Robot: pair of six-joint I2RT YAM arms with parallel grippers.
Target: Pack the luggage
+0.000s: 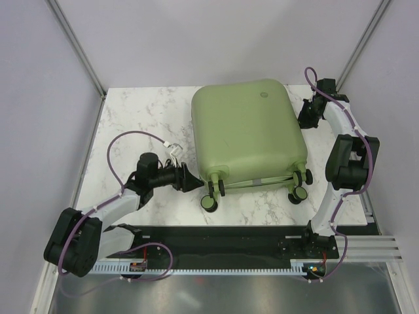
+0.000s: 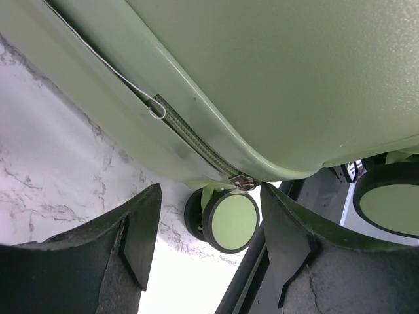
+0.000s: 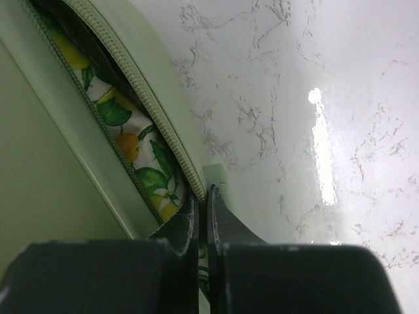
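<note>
A green suitcase lies closed over on the table, wheels to the front. In the left wrist view its zipper is closed along part of the front left side, with the metal slider close to one finger's tip. My left gripper is open at that corner, its fingers apart with nothing gripped. At the suitcase's right side my right gripper is shut on the edge of the lower shell. The zipper is open there, and lemon-print lining shows in the gap.
Green-capped wheels jut out at the suitcase's front corners. Bare marble-patterned table lies to the left, with a narrower free strip to the right. Walls close in on both sides, and a dark front edge bounds the table.
</note>
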